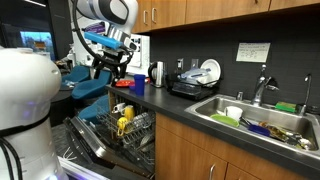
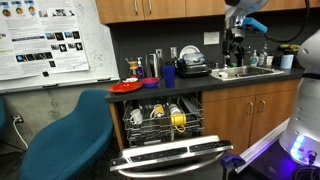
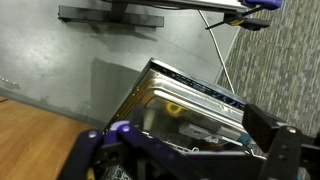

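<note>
An open dishwasher (image 1: pixel 105 148) stands at the counter's left end, its door folded down. In its rack a yellow mug (image 1: pixel 122 126) and several white cups (image 2: pixel 137 116) show. My gripper (image 1: pixel 108 76) hangs above the dishwasher area in exterior view 1, pointing down and open, with nothing held. The wrist view looks down past my two dark fingers (image 3: pixel 266 125), spread apart with a gap between them. Below the gripper lies the dishwasher door (image 3: pixel 175 90) with its metal edge, well away from the fingers.
On the counter are a red plate (image 2: pixel 124 86), a blue container (image 2: pixel 169 74) and a dish rack (image 1: pixel 190 82). A sink (image 1: pixel 255 118) holds dishes. A blue armchair (image 2: pixel 60 138) stands left of the dishwasher. Bare floor (image 3: pixel 60 70) shows in the wrist view.
</note>
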